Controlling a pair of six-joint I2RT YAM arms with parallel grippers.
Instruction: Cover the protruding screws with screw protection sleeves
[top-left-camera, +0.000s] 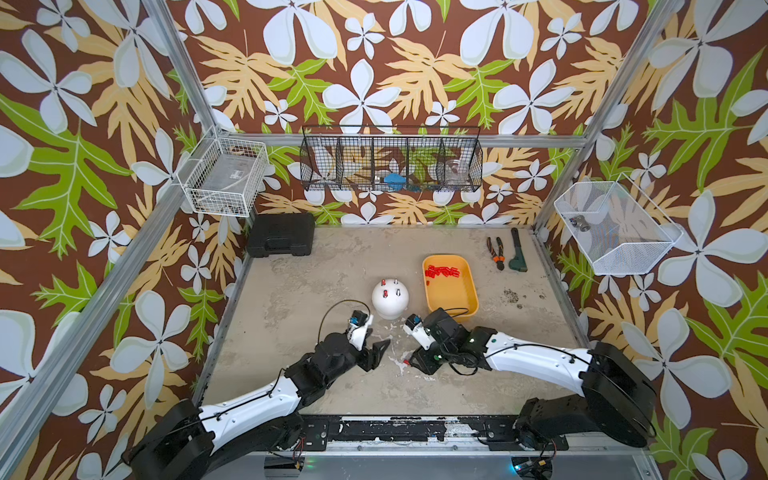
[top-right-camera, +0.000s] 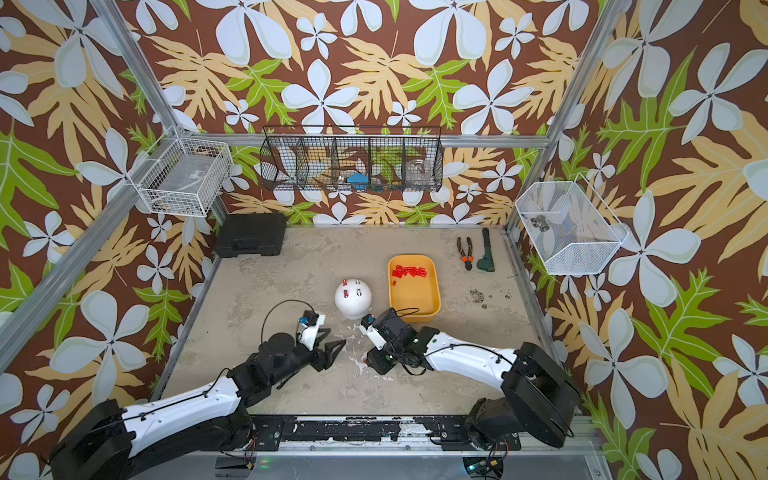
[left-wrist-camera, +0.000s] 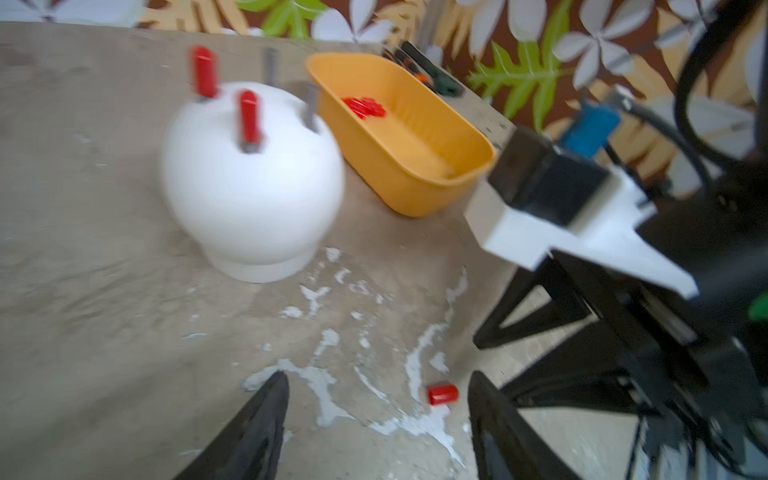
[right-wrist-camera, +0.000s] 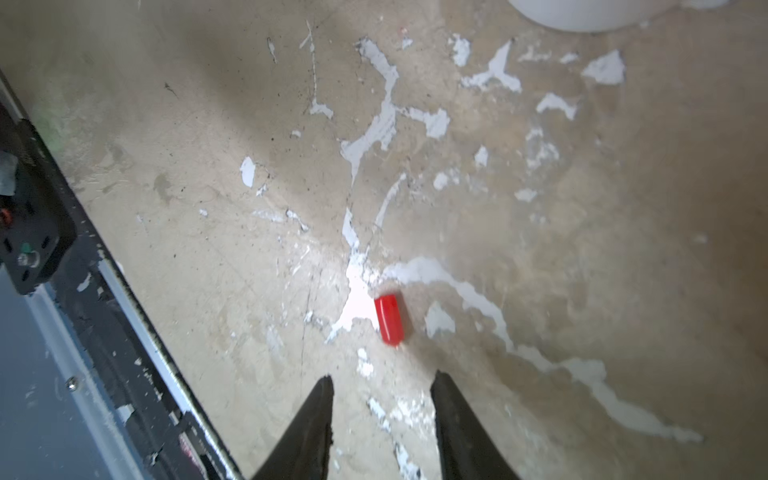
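A white dome (left-wrist-camera: 254, 188) stands mid-table with upright screws. Two of them wear red sleeves (left-wrist-camera: 249, 116), while the other two screws (left-wrist-camera: 310, 108) are bare dark metal. One loose red sleeve (right-wrist-camera: 389, 320) lies on the table in front of the dome. My right gripper is open just in front of that sleeve in its wrist view, with the gap between its fingers empty. To the left of it, my left gripper also stands open and empty, in front of the dome. More red sleeves (top-left-camera: 442, 271) are heaped in the yellow bin (top-left-camera: 453, 301).
Pliers (top-left-camera: 496, 253) and a green-handled tool (top-left-camera: 517, 251) lie at the back right. A black case (top-left-camera: 280, 234) occupies the back left corner. Wire baskets hang along the walls. The table's left side is bare except for the case. Both grippers are close together.
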